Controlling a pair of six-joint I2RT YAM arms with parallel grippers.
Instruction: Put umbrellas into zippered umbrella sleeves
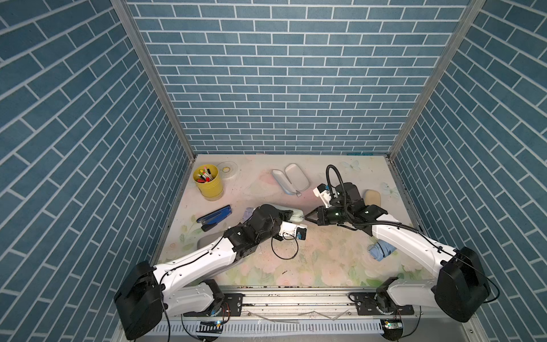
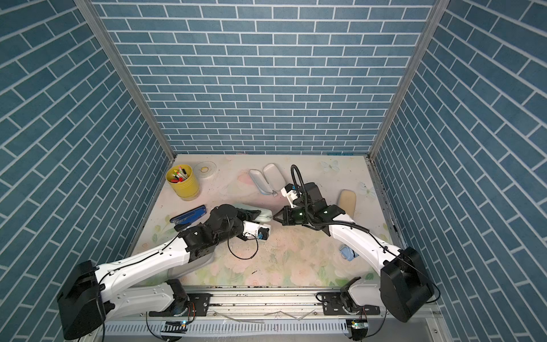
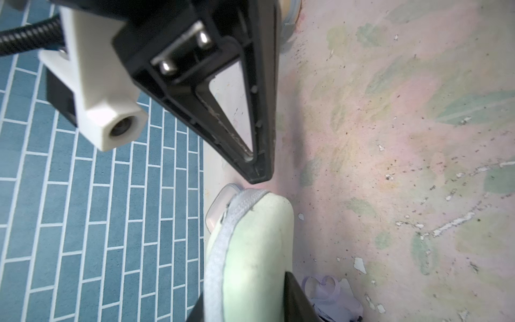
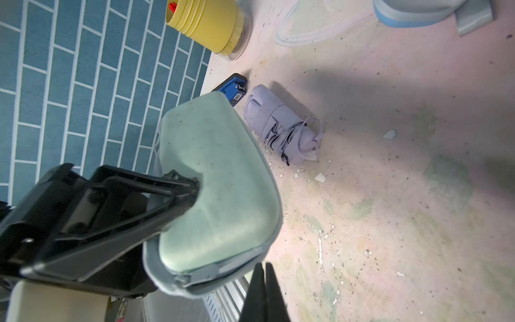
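Note:
My left gripper is shut on a closed-looking pale green sleeve [image 4: 220,182], holding it above the table. Grey zipper trim [image 3: 236,214] runs along the sleeve's edge, with a small pull [image 4: 183,280] near its end corner. My right gripper is shut with nothing between its fingers; its tips are just off the sleeve's trimmed end. A folded lavender umbrella [image 4: 281,126] lies on the table beyond the sleeve. Another umbrella, blue [image 1: 380,249], rests by the right arm. An empty pale sleeve [image 1: 290,179] lies spread open at the back.
At the back left stands a yellow cup [image 1: 208,181] of pens, with a clear round disc [image 1: 227,169] beside it. A blue stapler [image 1: 214,216] is left of the left arm. A beige case [image 1: 372,197] lies behind the right arm. The table's front middle is bare.

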